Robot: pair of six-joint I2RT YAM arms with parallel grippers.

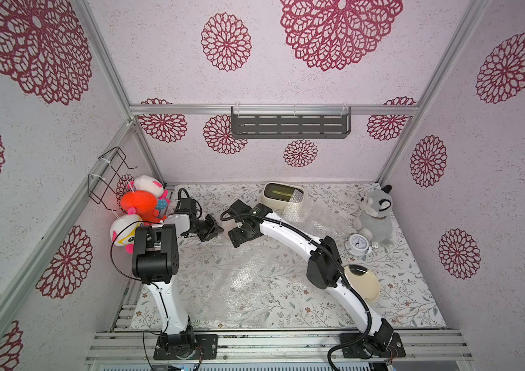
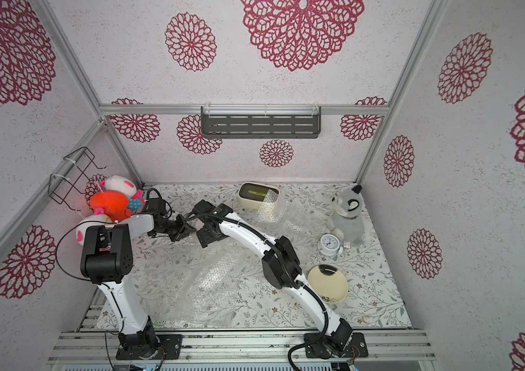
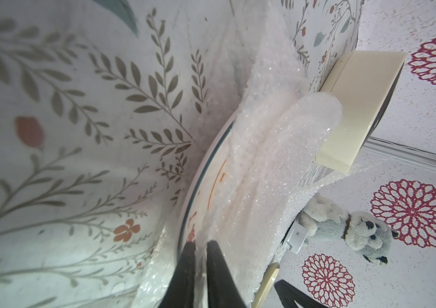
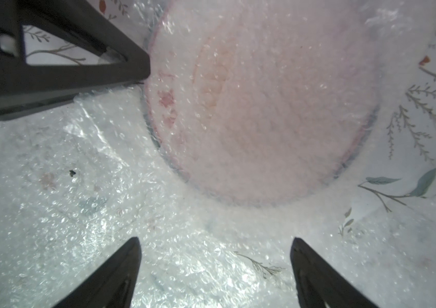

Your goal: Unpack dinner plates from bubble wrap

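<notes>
A round plate [image 4: 269, 118] with a dark rim and orange and red markings lies under clear bubble wrap [image 4: 192, 246] on the table. In the left wrist view, part of the plate's rim [image 3: 205, 169] shows bare beside the folded wrap [image 3: 259, 195]. At that edge, my left gripper is shut, with a thin fold of wrap between its fingertips. My right gripper stands open above the wrap, its two fingers [image 4: 120, 272] wide apart and nothing between them. In the top views the arms cover most of this plate.
A cream oblong container [image 1: 282, 195] stands at the back, with a cream dish [image 2: 329, 284] at the right front. A white clock [image 2: 329, 244] and a grey plush toy [image 2: 347, 219] sit on the right. Coloured plush toys [image 1: 141, 201] crowd the left wall beside my left arm.
</notes>
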